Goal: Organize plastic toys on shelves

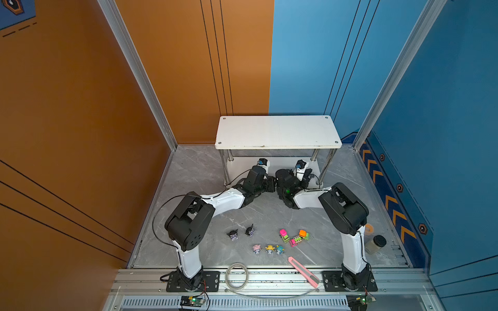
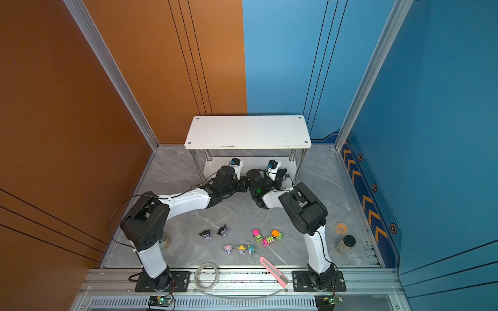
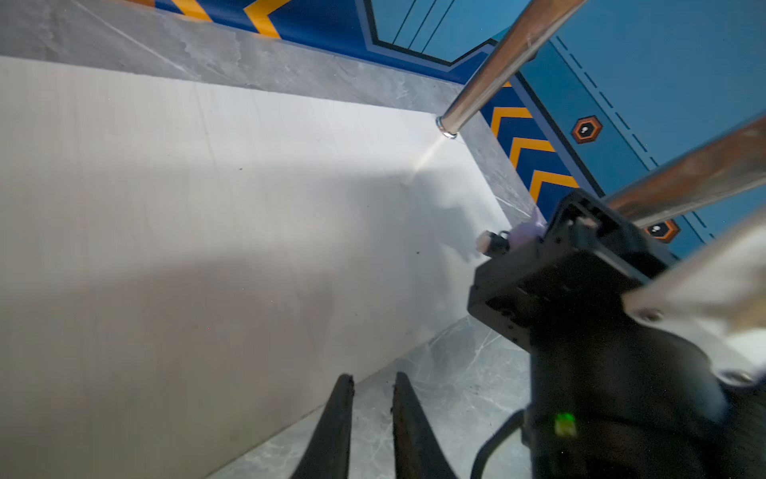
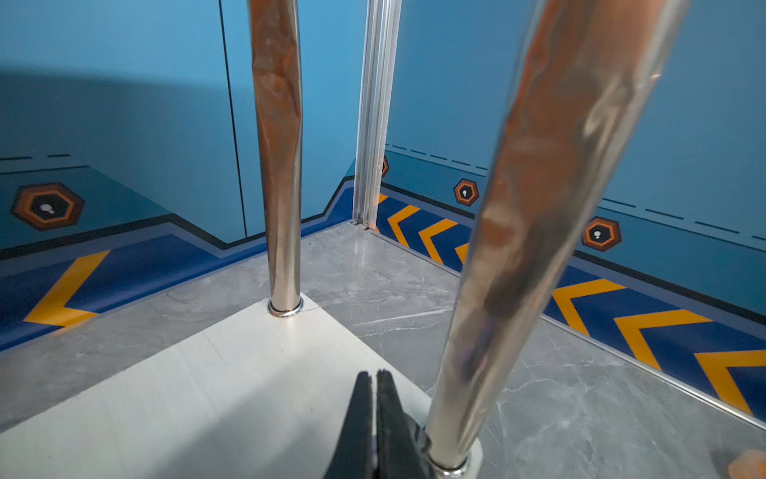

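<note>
My left gripper stands open before the front edge of the lower shelf board (image 3: 239, 199), nothing between its fingers. My right gripper is shut over the board's right end, beside the front right post (image 4: 510, 263). A purple, dark and white toy (image 3: 525, 233) shows by the right gripper in the left wrist view; its fingers mostly hide it in the right wrist view, and whether they grip it is unclear. On the floor are two dark toys (image 1: 233, 234), three small figures (image 1: 269, 248) and several pink, green and orange toys (image 1: 296, 240).
The white upper board (image 1: 277, 132) covers the lower level. Visible middle and left of the lower board are bare. A pink cutter (image 1: 303, 272) and coiled tube (image 1: 237, 275) lie at the front; a dark-lidded jar (image 1: 375, 244) stands on the right.
</note>
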